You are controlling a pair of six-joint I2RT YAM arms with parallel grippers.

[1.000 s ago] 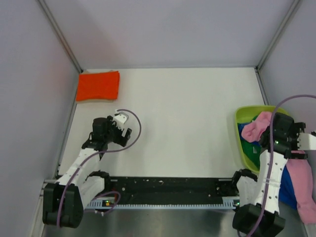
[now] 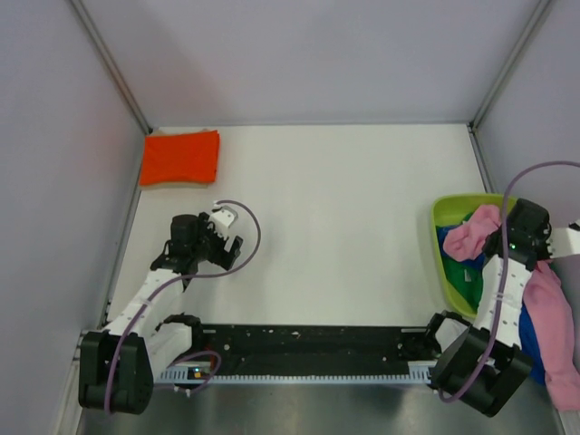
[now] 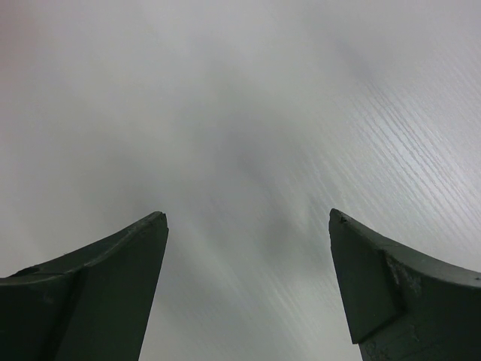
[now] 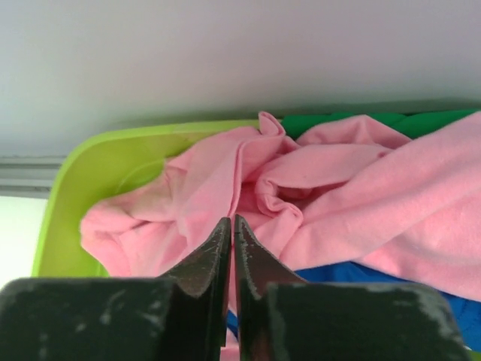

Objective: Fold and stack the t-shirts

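A folded orange shirt (image 2: 178, 156) lies at the back left. A green-yellow bin (image 2: 446, 208) on the right holds crumpled pink (image 4: 346, 218), green (image 4: 417, 120) and blue (image 4: 346, 274) shirts, with pink and blue cloth hanging over its front right. My right gripper is above the pink cloth in the bin, its fingertips together, nothing visibly held. My left gripper stands open over bare white table at the left, below the orange shirt.
The middle of the white table (image 2: 326, 227) is clear. Grey walls (image 2: 317, 63) bound it at back and sides, close behind the bin.
The right arm has shifted slightly at the bin over the last second, angling its wrist. The left arm and the orange shirt are unmoved.
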